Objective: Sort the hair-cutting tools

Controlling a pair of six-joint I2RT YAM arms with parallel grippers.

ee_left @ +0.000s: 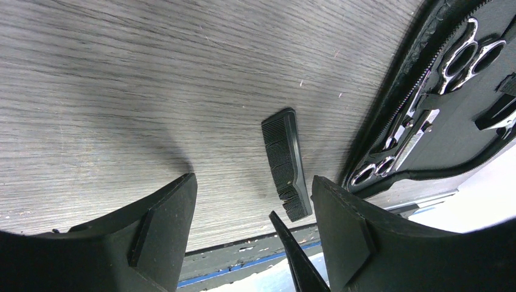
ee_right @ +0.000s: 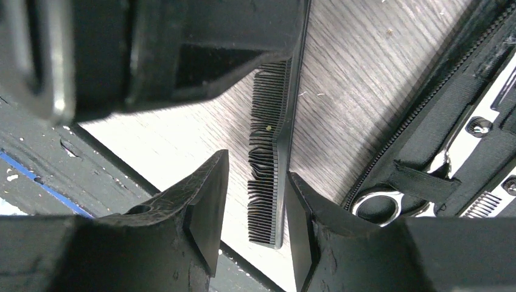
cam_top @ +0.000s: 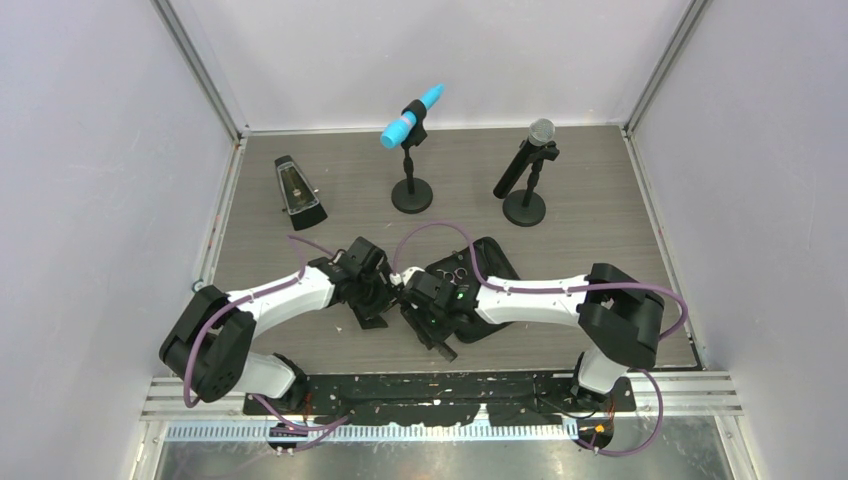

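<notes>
A black comb [ee_left: 282, 161] lies flat on the wooden table in the left wrist view, its lower end near the front edge. My left gripper is open above the table, with nothing held between its fingers. In the right wrist view the comb [ee_right: 268, 152] runs down into the gap of my right gripper, which is part open; whether either finger touches it I cannot tell. The black zip case [cam_top: 503, 262] lies open to the right, partly under the right arm. Scissors [ee_left: 468, 56] and other tools sit in its loops.
A large black part [ee_right: 158, 55], apparently of the other gripper, covers the upper left of the right wrist view. Both wrists nearly meet at mid-table. Behind stand a blue microphone [cam_top: 410, 117], a grey-headed microphone [cam_top: 527, 155] and a metronome [cam_top: 299, 193].
</notes>
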